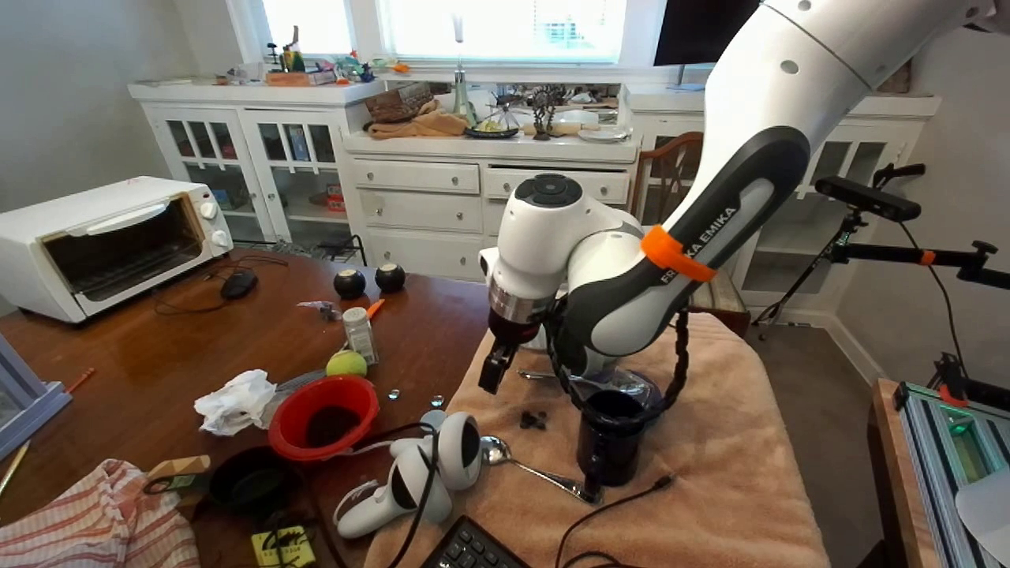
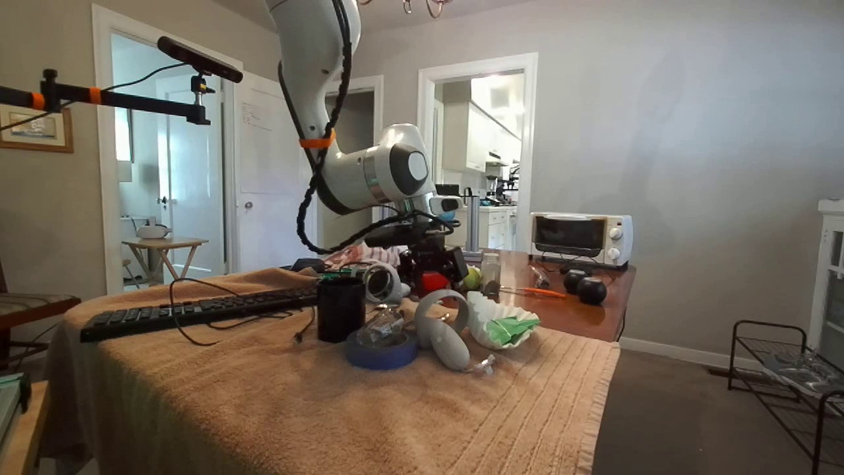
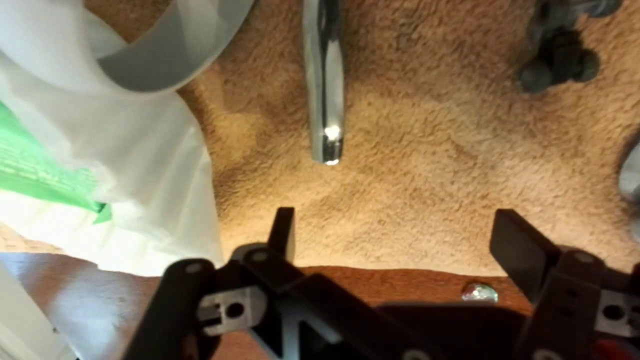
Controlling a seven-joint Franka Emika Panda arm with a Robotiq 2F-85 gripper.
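Note:
My gripper stands open above the near edge of the tan towel, its two black fingers wide apart and nothing between them. In exterior view 1 the gripper hangs just over the towel's left border. A shiny metal handle lies on the towel ahead of the fingers in the wrist view; its far end is cut off. Right of it rests a small black knobbed piece. A white crinkled paper cup with a green packet sits on the towel.
A black mug, a spoon and white controllers crowd the towel. Blue tape lies near the mug. On the wooden table are a red bowl and a tennis ball. The towel's front in exterior view 2 is clear.

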